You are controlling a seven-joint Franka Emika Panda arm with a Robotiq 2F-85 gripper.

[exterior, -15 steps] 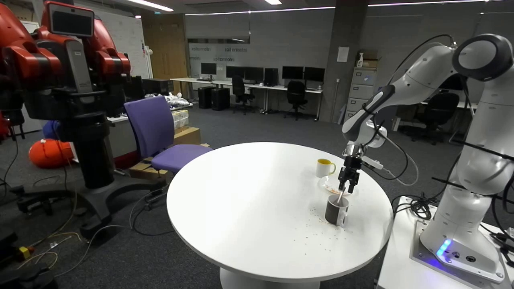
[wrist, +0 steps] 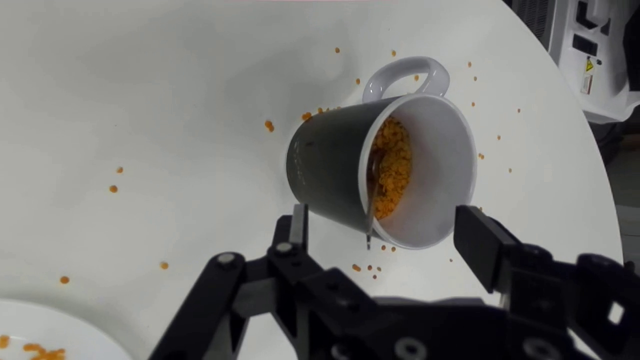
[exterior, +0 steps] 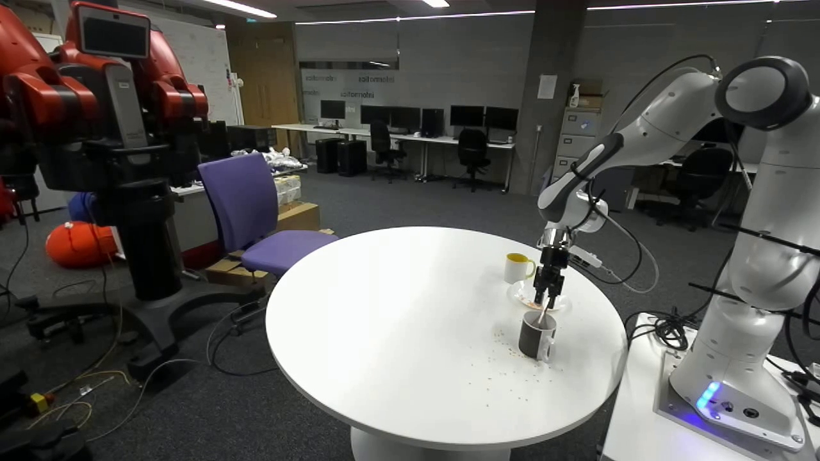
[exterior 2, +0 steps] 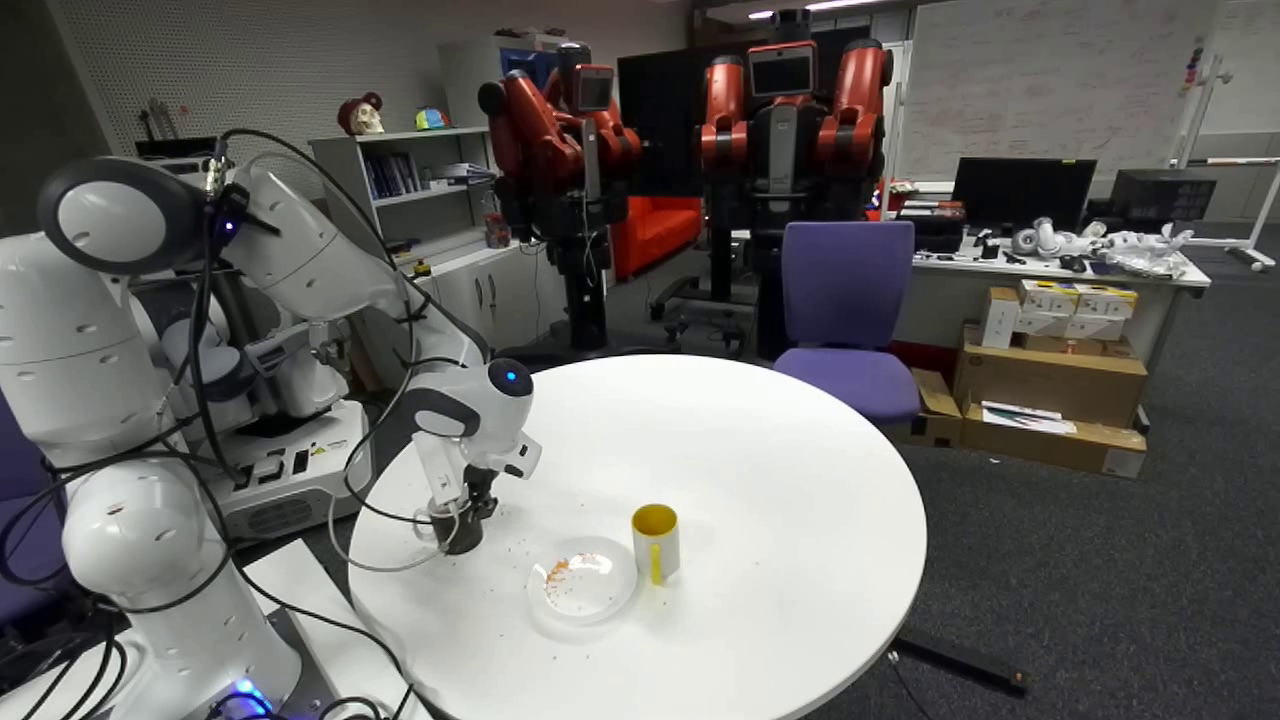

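Observation:
A dark mug [exterior: 535,337] with a white handle stands upright on the table, partly filled with small orange grains [wrist: 393,165]. From its mouth leans a thin spoon [wrist: 370,210], its bowl end down in the grains. Directly above the mug, my gripper points downward with its fingers apart. The left finger [wrist: 300,225] and the right finger [wrist: 483,246] lie on either side of the spoon handle in the wrist view, with a visible gap; neither visibly touches it. In exterior view 2 the arm hides the spoon.
A shallow plate [exterior 2: 614,600] with some orange grains sits near the mug, and a white mug with yellow inside [exterior 2: 655,546] stands beside that plate. Loose grains are scattered around the dark mug. Much of the round table [exterior: 400,323] is bare.
My gripper has shifted slightly left in exterior view 1, and its fingertips now appear more directly over the spoon handle. Both mugs, the plate and the spoon look unmoved.

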